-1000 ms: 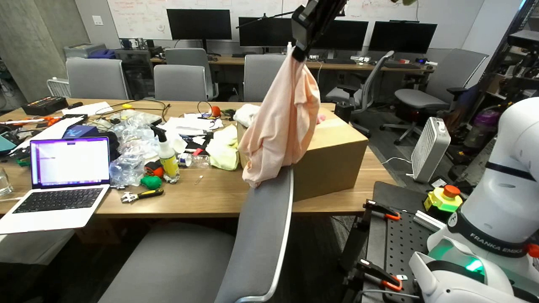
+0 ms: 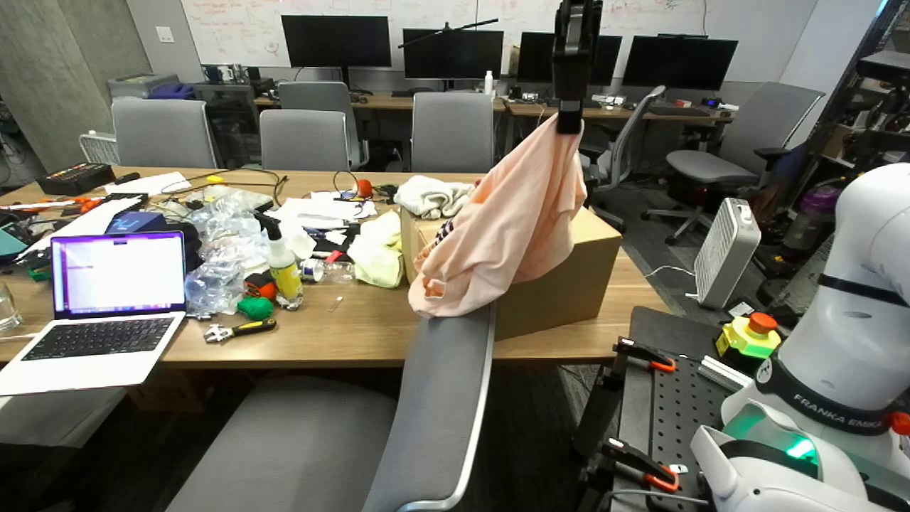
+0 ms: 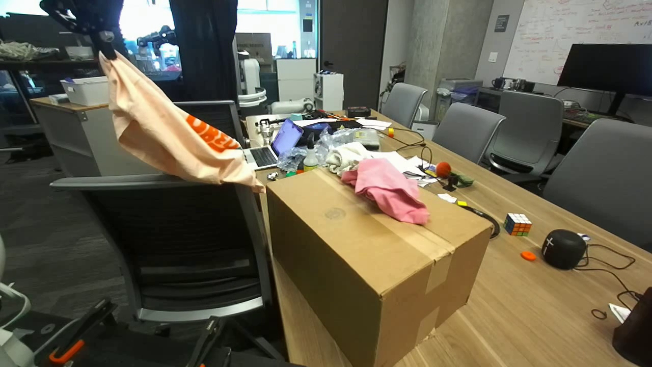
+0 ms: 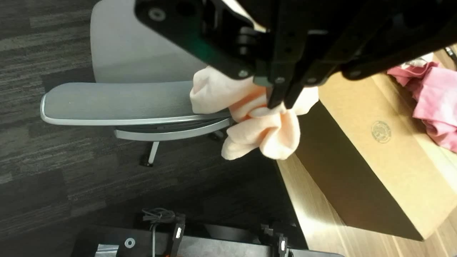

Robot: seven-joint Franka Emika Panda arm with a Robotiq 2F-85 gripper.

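A peach cloth (image 2: 520, 213) with an orange print on one side hangs slantwise from my gripper (image 2: 569, 128). In the wrist view the gripper is shut, and the bunched cloth (image 4: 261, 128) is pinched at its fingertips. The cloth's lower end lies against the top edge of the grey chair's backrest (image 2: 439, 384), as exterior view 1 shows. From exterior view 2, the cloth (image 3: 165, 131) stretches from the gripper (image 3: 109, 54) down to the right, its tip near the corner of the cardboard box (image 3: 330, 244).
On the box lies a pink cloth (image 3: 391, 189), with a white cloth (image 3: 347, 158) beyond it. A laptop (image 2: 115, 290), a spray bottle (image 2: 283, 269) and clutter cover the table's left side. An emergency stop (image 2: 751, 336) sits near the arm's base.
My gripper has moved to the right in exterior view 1 and now points straight down. The cloth's upper end went with it, so the cloth slants more; its lower end stays by the chair top.
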